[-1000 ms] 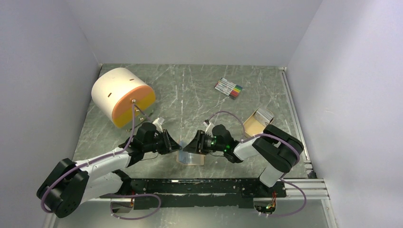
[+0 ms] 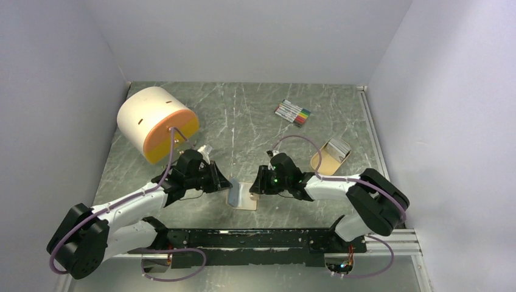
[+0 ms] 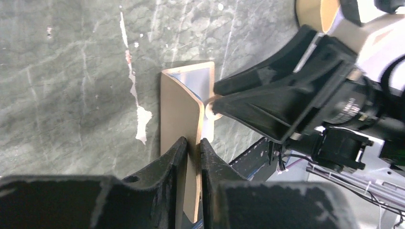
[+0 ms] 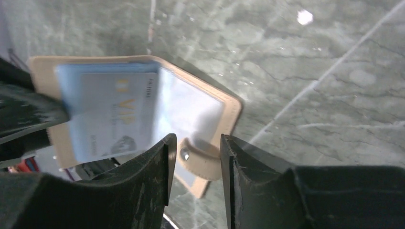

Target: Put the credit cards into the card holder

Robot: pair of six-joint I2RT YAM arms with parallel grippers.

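A tan card holder lies on the table between my two arms. Its left half is raised and shows a blue-grey VIP card behind a clear pocket; the other half lies flat with a pale pocket. My left gripper has the raised half between its closely spaced fingers; whether they press on it is unclear. Over the flat half, my right gripper stands open, with the curved snap tab showing between its fingers.
A tan box with grey-white card-like items stands at the right. Several coloured markers lie at the back, and a big cream cylinder is at the left. The table's back middle is free.
Over the last second my right arm shifts, ending with its gripper at the holder's right edge. The holder looks narrower from above, its left half raised. The left gripper stays near its place.
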